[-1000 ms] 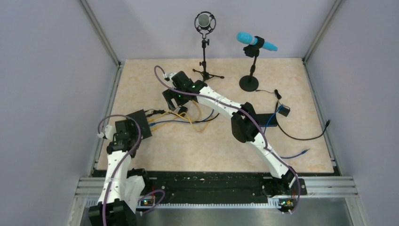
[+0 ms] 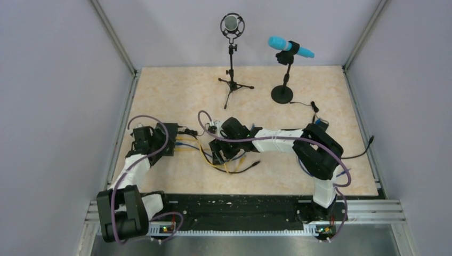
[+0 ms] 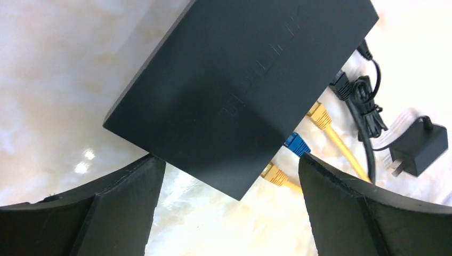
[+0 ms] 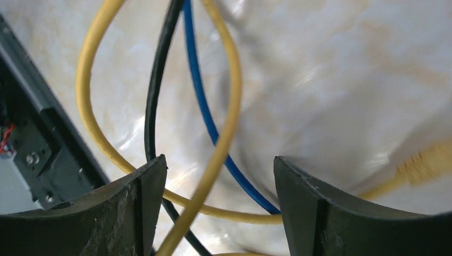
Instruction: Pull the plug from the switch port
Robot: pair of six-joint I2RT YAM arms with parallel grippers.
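A black switch box (image 3: 240,90) lies under my open left gripper, at the left of the top view. Along one edge it has a yellow plug (image 3: 320,115), a blue plug (image 3: 296,144), another yellow plug (image 3: 273,174) and black connectors (image 3: 340,85) seated. My right gripper is open at mid table, low over crossing yellow cables (image 4: 229,122), a black cable (image 4: 154,96) and a blue cable (image 4: 202,96); a yellow cable runs between its fingers, not visibly gripped. A blurred yellow plug (image 4: 426,162) lies to its right.
A black power adapter (image 3: 420,149) lies beside the switch. Two microphone stands (image 2: 231,80) (image 2: 281,94) stand at the back. More cables lie at the right. The front of the table between the arms is fairly clear.
My right gripper has moved toward the front and right, over the cable bundle, with cable ends shifting forward. My left gripper has shifted toward the back and right, down over the switch, which has moved a little.
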